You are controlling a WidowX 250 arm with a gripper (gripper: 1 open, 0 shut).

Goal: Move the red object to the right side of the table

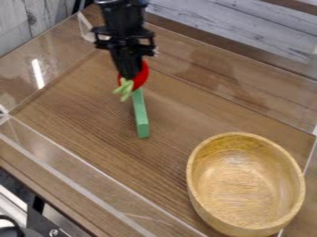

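The red object (141,73), round with a pale green stem-like part, hangs above the table near the top centre. My gripper (130,69) is shut on it, coming down from above and covering much of its upper left side. From this view the object sits just beyond the upper end of the green block, and the gap between it and the table is hard to judge. Bare wood makes up the left side of the table (242,102).
A long green block (140,115) lies on the table just below the held object in the picture. At the lower right stands a round, pale yellow bowl (246,180). The wood between bowl and back edge is clear.
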